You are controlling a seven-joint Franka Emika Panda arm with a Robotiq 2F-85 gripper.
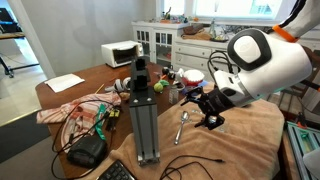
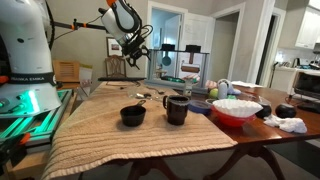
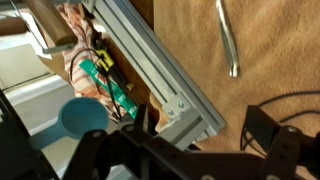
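Note:
My gripper (image 1: 204,108) hangs above the brown cloth (image 1: 245,135), its fingers apart. In the wrist view, its two black fingers (image 3: 268,140) stand wide from each other at the bottom edge, with nothing held between them. A silver spoon (image 3: 229,42) lies on the cloth at the upper right of that view. In exterior view 1 the spoon (image 1: 181,124) lies left of the gripper. Exterior view 2 shows the gripper (image 2: 137,55) raised over the far part of the table.
A tall metal post (image 1: 146,125) stands left of the gripper. Beside it lie a black cable (image 1: 195,158), a keyboard (image 1: 117,171) and a striped cloth (image 1: 70,108). A black bowl (image 2: 133,115), a dark mug (image 2: 177,108) and a red bowl (image 2: 234,112) occupy the table's other end.

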